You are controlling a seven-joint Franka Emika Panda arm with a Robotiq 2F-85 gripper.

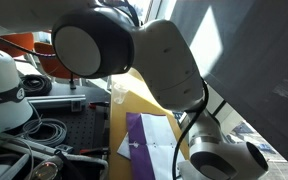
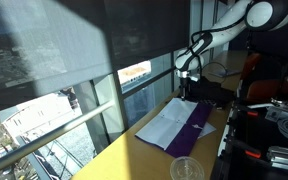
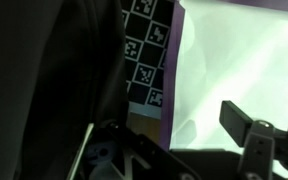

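Observation:
A white sheet with purple borders (image 2: 169, 125) lies flat on the wooden table. In exterior view 1 its purple and white surface (image 1: 152, 137) shows partly behind the arm. My gripper (image 2: 188, 97) is low over the sheet's far end. In the wrist view, a dark finger (image 3: 238, 124) stands out against the white sheet (image 3: 224, 65); nothing shows held. The gripper is open, though its fingers are partly cut off at the frame's lower right. Exterior view 1 hides the fingers behind the arm.
A black-and-white marker board (image 3: 149, 55) lies beside the sheet's purple edge. Something large and black (image 3: 64, 80) fills the wrist view's left side. A clear round container (image 2: 186, 169) stands at the near table edge. A window and blind (image 2: 49, 60) run alongside.

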